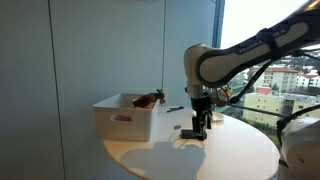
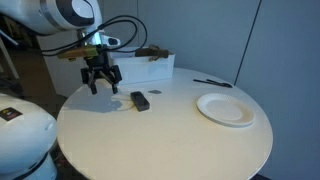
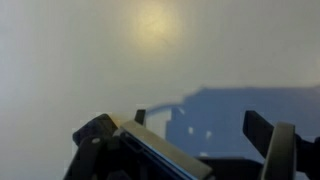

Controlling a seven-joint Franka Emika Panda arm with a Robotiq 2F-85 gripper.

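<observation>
My gripper hangs above the white table, its fingers apart with bare tabletop showing between the fingers in the wrist view. A dark block-like object lies flat on the table beside the gripper in exterior view 2. In exterior view 1 the same dark object appears just behind the gripper's fingers. Part of a dark item shows at the lower left of the wrist view, partly hidden by a finger.
A white box with brown items in its top stands at the back. On the other side lie a white plate and a dark thin utensil. The table's front is otherwise clear.
</observation>
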